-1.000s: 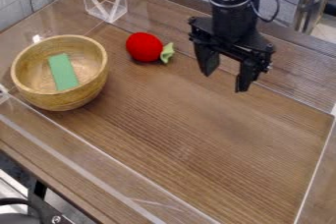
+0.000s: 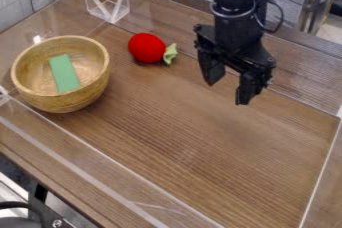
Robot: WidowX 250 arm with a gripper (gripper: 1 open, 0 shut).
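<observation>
My black gripper [image 2: 230, 84] hangs over the upper middle of the wooden table, right of a red round object [image 2: 146, 47] with a green part. Its two fingers are spread apart and nothing shows between them. A wooden bowl [image 2: 94, 72] stands at the left with a green block [image 2: 64, 77] inside.
A clear plastic V-shaped piece [image 2: 107, 4] sits at the upper left. The middle and front of the table [image 2: 201, 162] are bare. A dark cable or part [image 2: 20, 212] shows at the lower left edge.
The gripper has shifted slightly left and its shape appears a little changed in angle. The bowl and red object look unmoved.
</observation>
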